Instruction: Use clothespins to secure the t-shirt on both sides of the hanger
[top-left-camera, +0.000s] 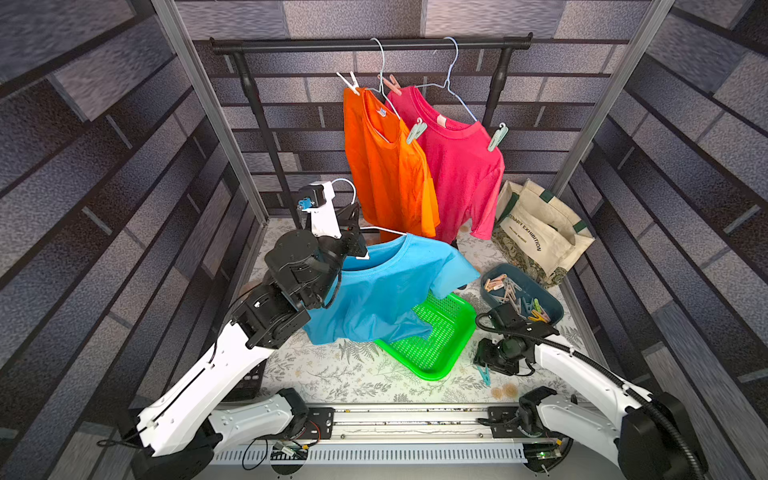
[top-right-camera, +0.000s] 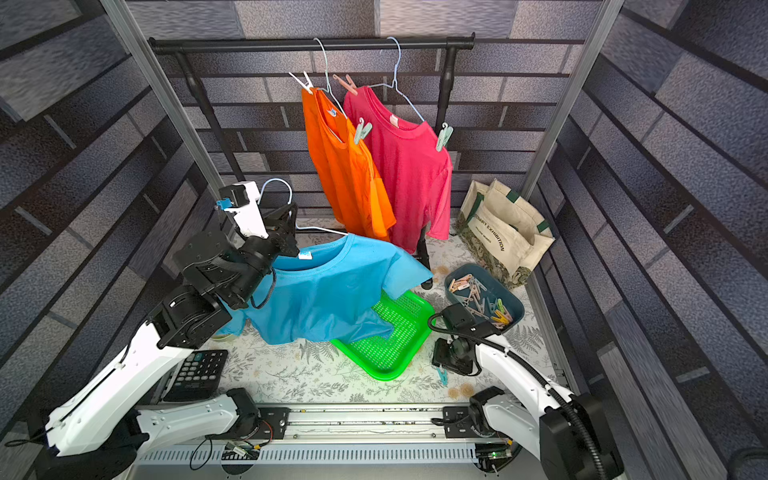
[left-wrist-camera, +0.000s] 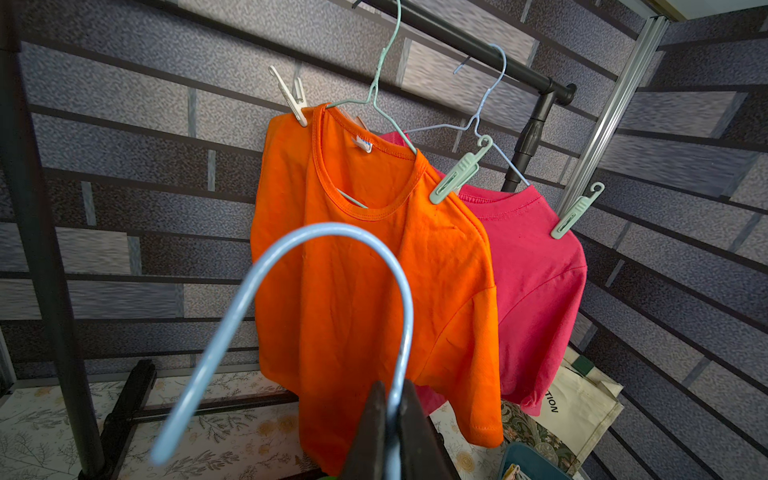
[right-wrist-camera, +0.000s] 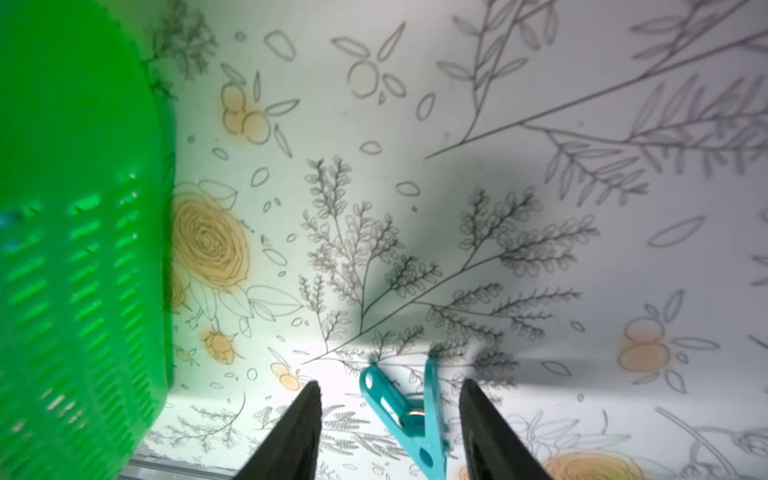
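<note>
The blue t-shirt (top-left-camera: 376, 292) hangs on a light-blue wire hanger (left-wrist-camera: 344, 230), over the green basket. My left gripper is shut on the wire just under the hook; the arm hides the shirt's left shoulder in both top views. A teal clothespin (right-wrist-camera: 433, 408) lies on the patterned table, right of the basket. Around it stands my right gripper, open, with a visible gap between the pin and each finger.
The green basket (top-left-camera: 466, 320) is left of the right gripper. Behind that arm stands a dark bin (top-left-camera: 552, 301) of clothespins, near a canvas bag (top-left-camera: 536, 228). An orange shirt (top-left-camera: 384, 176) and a pink shirt (top-left-camera: 460, 152) hang pinned on the black rack (top-left-camera: 320, 46).
</note>
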